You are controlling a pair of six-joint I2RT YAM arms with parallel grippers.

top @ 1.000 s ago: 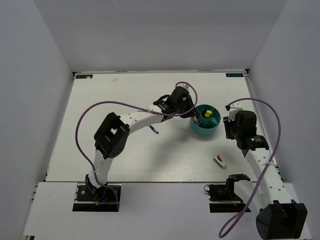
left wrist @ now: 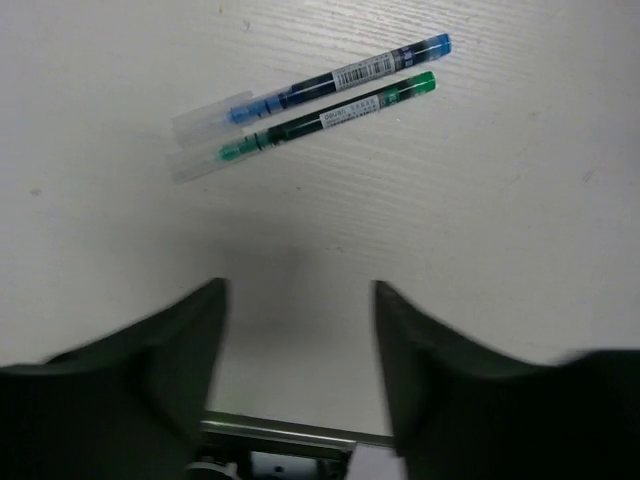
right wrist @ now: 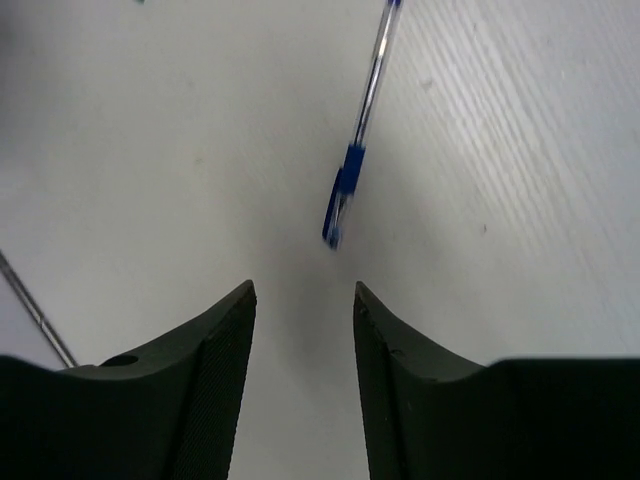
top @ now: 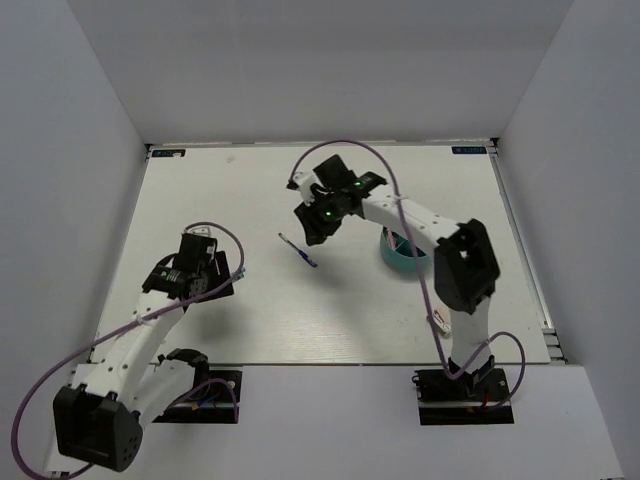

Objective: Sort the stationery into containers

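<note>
A blue pen point(top: 298, 250) lies alone mid-table; its clear barrel and blue cap point(right wrist: 351, 168) show ahead of my right gripper. That gripper is open and empty, above the table just short of the pen. On the left side, a blue-ended pen point(left wrist: 340, 78) and a green-ended pen point(left wrist: 330, 116) lie side by side with clear caps. My left gripper hovers short of them, its fingers apart and nothing between them. The teal round container point(top: 404, 258) is partly hidden by my right arm. At the right front lies a stapler-like item point(top: 439, 320).
My right arm point(top: 420, 225) reaches across the table's right half, over part of the container. Bare table point(top: 330, 335) lies between the arms at the front. Walls bound the left, right and back sides.
My left arm has swung from the container back to the left side of the table. The right arm has swung from the right edge to the middle, near the lone pen.
</note>
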